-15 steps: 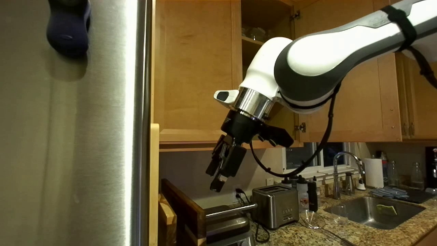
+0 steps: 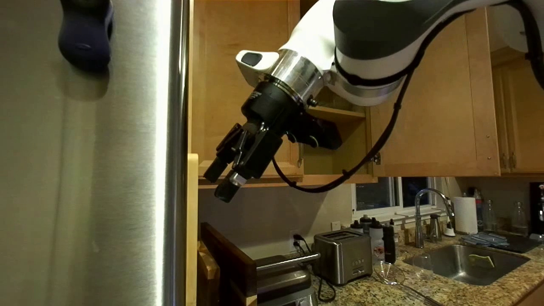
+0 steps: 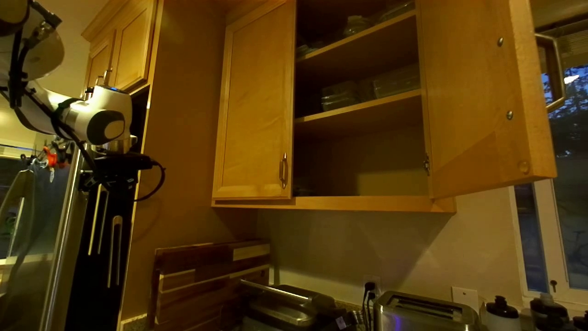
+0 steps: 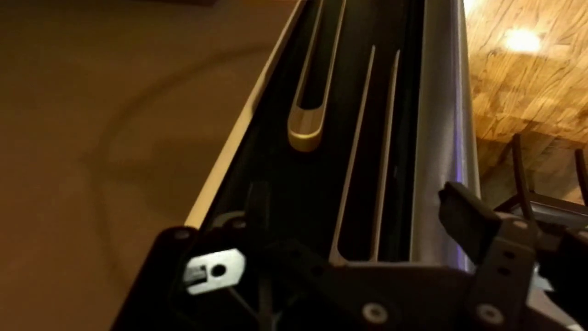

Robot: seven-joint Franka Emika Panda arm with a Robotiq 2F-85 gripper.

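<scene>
My gripper [image 2: 220, 184] hangs in the air in front of the upper cabinets, pointing down and to the left toward the steel fridge [image 2: 127, 163]. Its two fingers are apart and nothing shows between them. An upper cabinet stands with its right door [image 3: 479, 94] swung open and its left door [image 3: 256, 110] closed. Glassware [image 3: 339, 96] sits on its shelves, while the lowest bay looks mostly bare. In the wrist view, the open fingers face a dark gap beside the fridge, with long pale wooden frames standing in it.
Below stand a wooden cutting board [image 2: 229, 255], a toaster [image 2: 344, 255] and several bottles. A whisk-like wire utensil [image 2: 390, 273] lies on the counter near the sink [image 2: 471, 262]. A cable loops beneath the arm.
In exterior view 1, the arm and gripper have moved up and to the left, nearer the fridge. Cabinet door, counter items and fridge look the same.
</scene>
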